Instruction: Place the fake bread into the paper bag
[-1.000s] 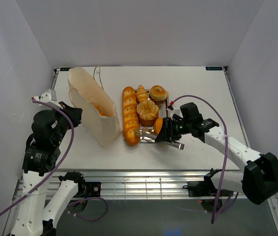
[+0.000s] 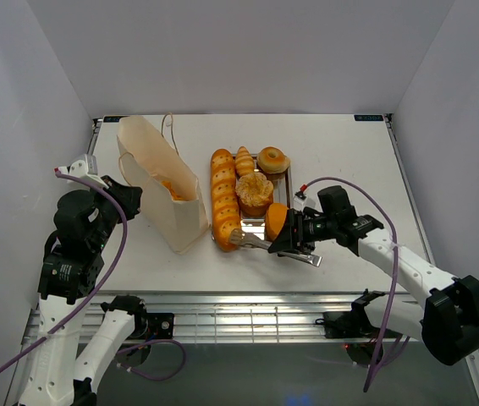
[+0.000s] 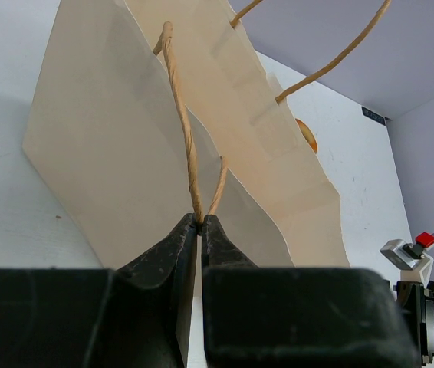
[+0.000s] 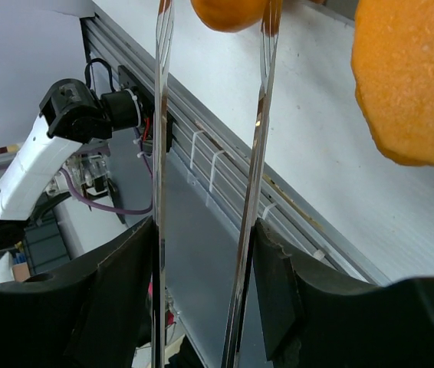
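Observation:
The tan paper bag (image 2: pixel 176 220) stands open at the left, with an orange piece of bread (image 2: pixel 172 190) inside. My left gripper is shut on the bag's twisted handle (image 3: pixel 182 115). Metal tongs (image 2: pixel 252 240) reach across the front of the bread tray; their two arms run between the fingers of my open right gripper, one along each finger. Past the tongs' far ends, an orange bread (image 4: pixel 228 11) shows, partly cut off; contact cannot be judged. A long loaf (image 2: pixel 224 199), a round bread (image 2: pixel 255 194), a croissant (image 2: pixel 244 161) and a ring-shaped bread (image 2: pixel 273 159) lie at the tray.
Another orange bread (image 2: pixel 276 220) sits at the tray's front right, beside my right gripper. The white table (image 2: pixel 349 161) is bare at the right and back. A metal rail (image 2: pixel 248 317) runs along its front edge, and grey walls close in the sides.
My right gripper and the tongs have shifted slightly toward the table's front edge and to the right. The left arm, the bag and the breads look unmoved.

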